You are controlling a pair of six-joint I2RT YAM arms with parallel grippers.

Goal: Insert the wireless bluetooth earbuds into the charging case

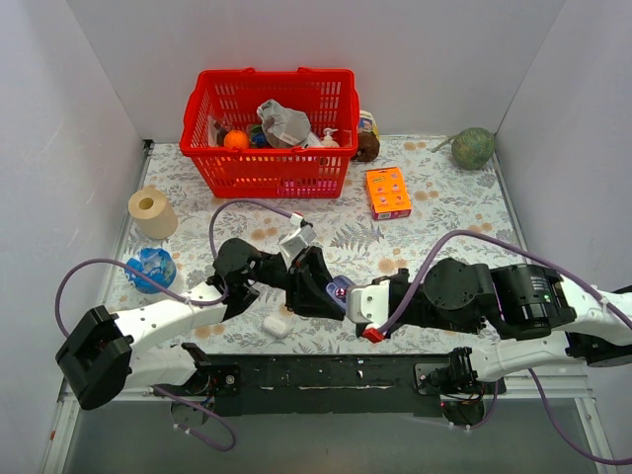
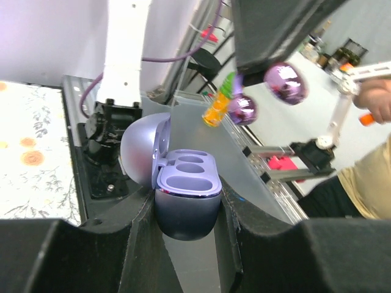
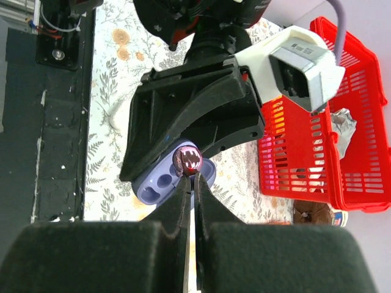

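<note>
The lavender charging case (image 2: 188, 177) stands with its lid up, and my left gripper is shut on its rounded body. Both hollows facing the left wrist camera look empty. A shiny purple clip-shaped earbud (image 2: 243, 110) hangs above and right of the case, apart from it, at the tips of the other arm. In the right wrist view my right gripper is shut on the earbud (image 3: 187, 160), whose glossy ball overlaps the case (image 3: 162, 177) behind it. From above, the case (image 1: 340, 290) shows between both hands; the right fingertips are hidden.
A red basket (image 1: 269, 188) of goods stands at the back, with an orange box (image 1: 388, 193) to its right. A small white object (image 1: 276, 327) lies near the left arm. A paper roll (image 1: 153, 213) and blue bundle (image 1: 150, 270) sit at left.
</note>
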